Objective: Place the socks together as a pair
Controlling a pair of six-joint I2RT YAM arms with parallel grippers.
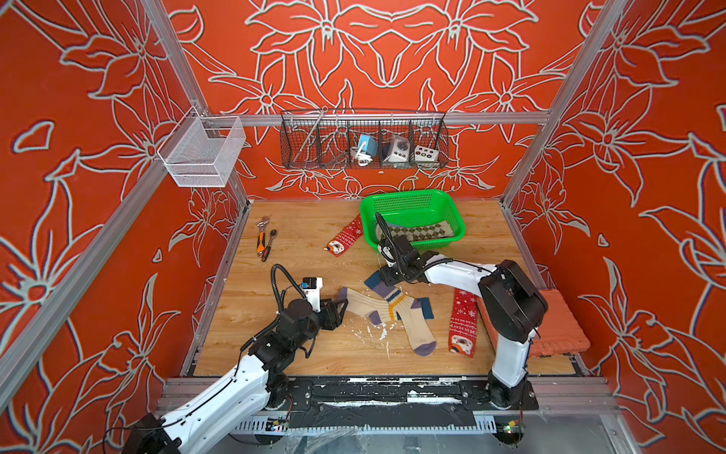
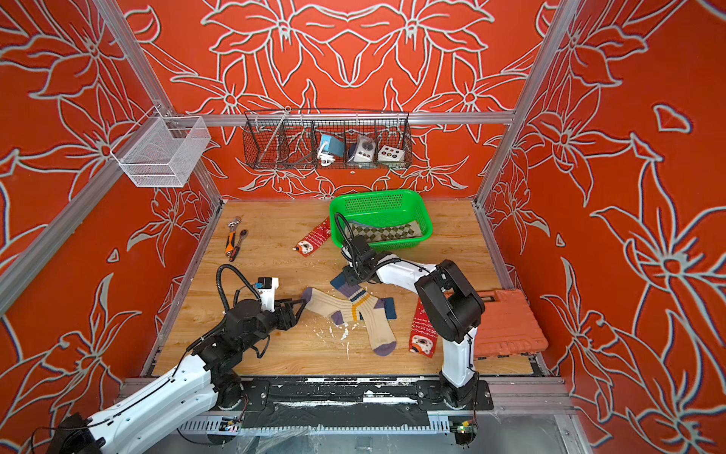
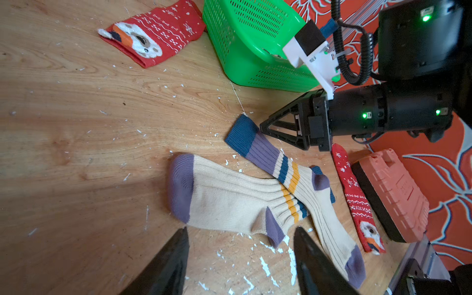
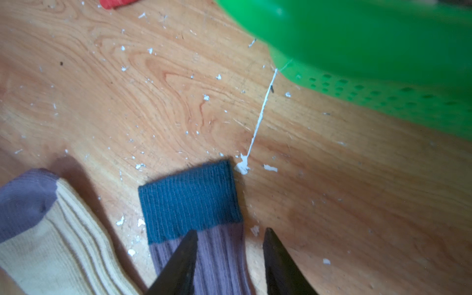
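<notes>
Two cream socks with purple and blue ends lie crossed, one upright sock (image 1: 414, 325) over the sideways one (image 1: 359, 302). My open right gripper hovers over the blue cuff (image 4: 189, 196) of the upper sock, holding nothing. My open left gripper is left of the crossed socks, above the table, empty. A red bear sock (image 1: 461, 325) lies at the right, another (image 1: 344, 238) beside the basket at the back.
A green basket (image 1: 408, 200) with a checked sock stands at the back. Tools (image 1: 264, 242) lie at the left, an orange case (image 1: 556, 325) at the right. The left-middle table is clear.
</notes>
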